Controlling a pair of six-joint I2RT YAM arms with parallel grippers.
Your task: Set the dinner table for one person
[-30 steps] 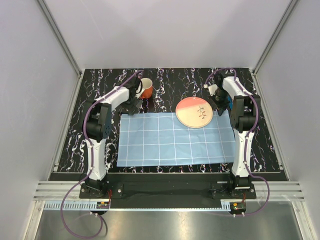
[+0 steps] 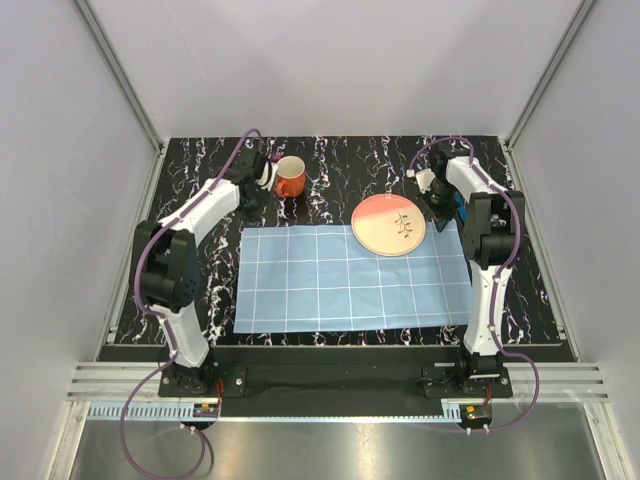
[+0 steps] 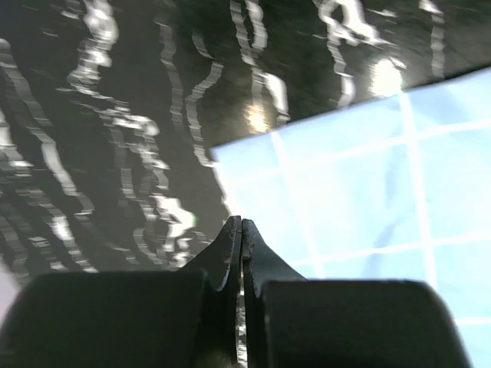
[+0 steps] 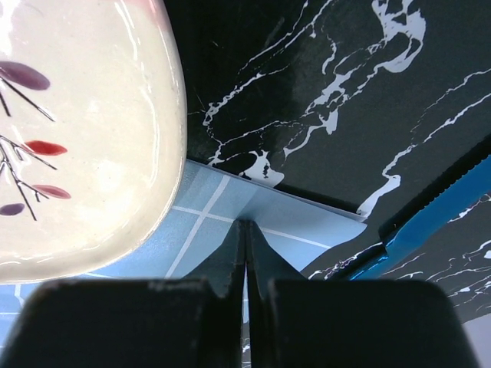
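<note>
The blue placemat with white lines [image 2: 340, 285] lies flat across the front of the table. A plate with a pink band and a leaf pattern [image 2: 388, 224] rests over its upper edge, right of centre. Behind the mat's upper left corner stands an orange mug [image 2: 290, 177], upright. My left gripper is shut with nothing between its fingers, close to that corner. Over the mat's upper right corner my right gripper is also shut and empty, just right of the plate. A blue toothed utensil [image 4: 433, 222] lies on the table to its right.
Dark marbled tabletop [image 2: 345, 165] lies bare between the mug and plate. Pale walls [image 2: 320, 65] enclose the back and sides. Most of the mat left of the plate is clear.
My left arm has swung to the left, its gripper shifting away from the mat's upper left corner. The right arm, plate, mat and mug look unmoved.
</note>
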